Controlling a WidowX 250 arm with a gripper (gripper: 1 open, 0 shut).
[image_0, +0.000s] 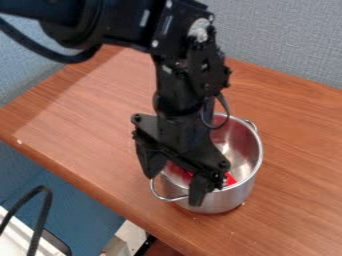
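My black gripper (177, 172) hangs over the left front part of a steel pot (237, 140), its fingers open and pointing down toward the inside. A red object (229, 180) lies inside the pot, mostly hidden behind the gripper, which also covers much of the pot's left side. Whether the fingertips touch the red object cannot be told.
The wooden table (80, 130) is clear around the pot, with free room to the left and right. Its front left edge drops to a blue floor, where a black cable and white items show at lower left.
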